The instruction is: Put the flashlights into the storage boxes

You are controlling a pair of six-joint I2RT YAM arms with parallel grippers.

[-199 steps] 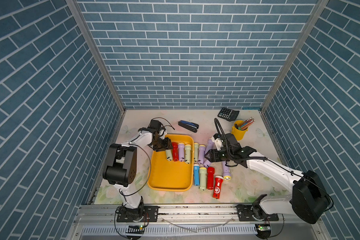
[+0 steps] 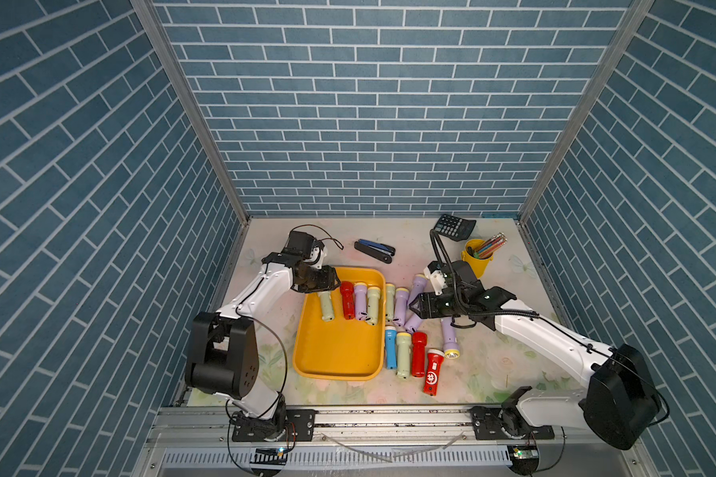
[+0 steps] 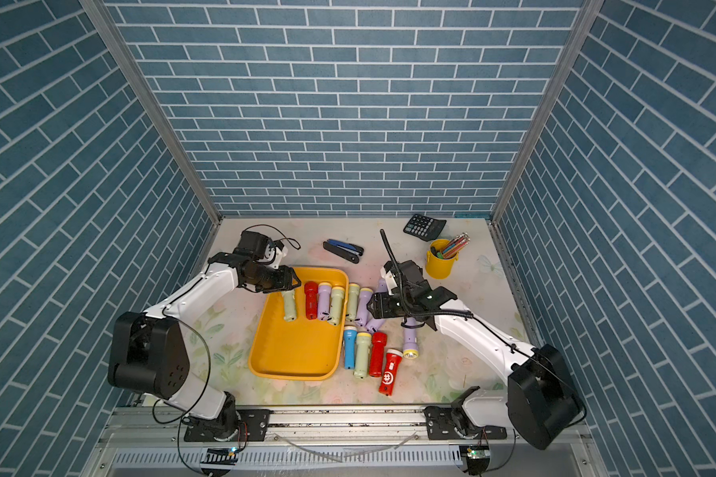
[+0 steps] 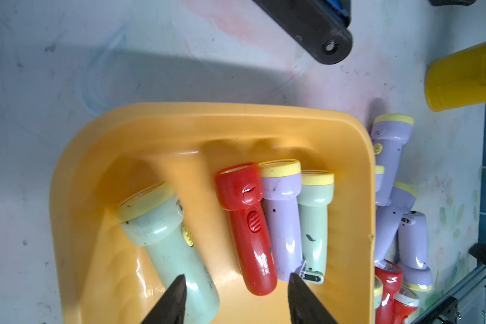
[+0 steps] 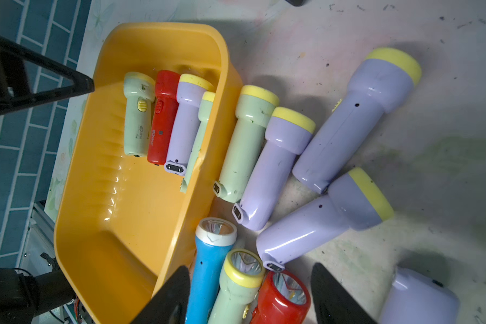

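The orange storage box (image 2: 338,353) holds several flashlights along its back: mint (image 4: 181,264), red (image 4: 251,243), lilac (image 4: 283,232) and another mint (image 4: 314,232). My left gripper is open above the box's back left, over the leftmost mint one, with nothing between its fingers. Right of the box lie several more flashlights: lilac (image 5: 345,129), mint (image 5: 240,156), blue (image 5: 205,270) and red (image 5: 283,305). My right gripper hangs open over this group, nothing held.
Behind the box lie a stapler (image 2: 372,254) and a calculator (image 2: 453,226). A yellow cup of pencils (image 2: 475,262) stands at the back right. The table (image 2: 501,365) is fairly clear at its far right and left edges.
My left arm has moved up and to the left, and the mint flashlight under it now sits slightly farther left, apart from the red one. My right arm has lifted very slightly.
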